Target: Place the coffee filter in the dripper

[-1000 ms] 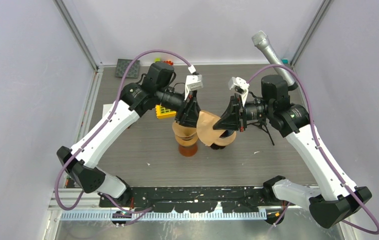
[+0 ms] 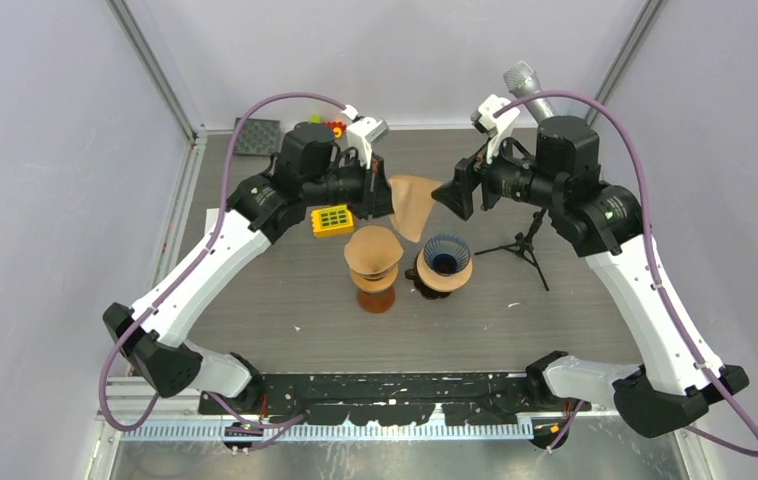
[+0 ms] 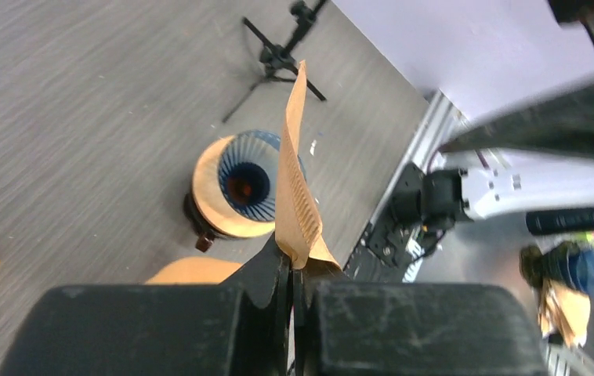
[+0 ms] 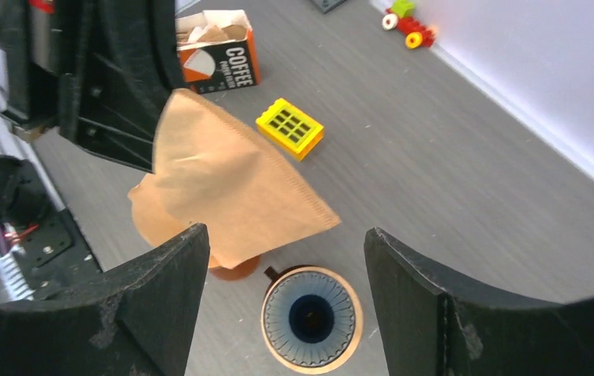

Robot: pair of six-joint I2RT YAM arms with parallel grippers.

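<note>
A tan paper coffee filter [image 2: 413, 206] hangs in the air, with my left gripper shut on its edge. It looks flat and folded, seen edge-on in the left wrist view. My right gripper stands open, nothing between its fingers, just to the right of the filter in the top view. Below and slightly right of the filter, the blue-grey ribbed glass dripper [image 2: 446, 256] sits in its wooden collar on a dark-based server. From the right wrist view, the dripper [image 4: 312, 317] appears empty.
Left of that dripper stands another one with a tan filter [image 2: 373, 250] in it. A yellow block [image 2: 332, 221] and a coffee filter box [image 4: 219, 59] lie farther off. At the right a small black tripod [image 2: 525, 246] holds a microphone [image 2: 525, 85]. Table in front is clear.
A second ago the right gripper was shut on the filter. The right gripper has opened and drawn away. Both arms have moved back.
</note>
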